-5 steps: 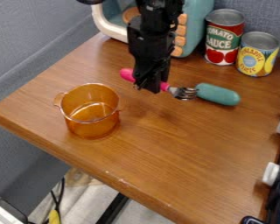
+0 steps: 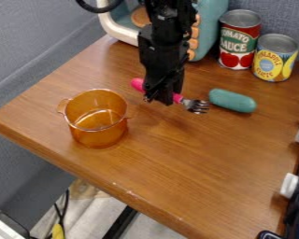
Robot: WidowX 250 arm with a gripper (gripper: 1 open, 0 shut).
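Note:
My black gripper (image 2: 161,93) reaches down over the middle of the wooden table, on a fork (image 2: 192,105) with a pink handle and silver tines. The handle shows on both sides of the fingertips; whether they are closed on it I cannot tell. An orange transparent pot (image 2: 96,119) with small handles stands to the gripper's lower left.
A teal cylinder (image 2: 232,101) lies right of the fork. A tomato sauce can (image 2: 238,40), a yellow can (image 2: 275,58) and a teal toy appliance (image 2: 208,19) stand at the back. A dark appliance with white knobs (image 2: 290,186) lines the right edge. The front table is clear.
The gripper has shifted slightly and the fork has moved a little with it, away from the teal cylinder.

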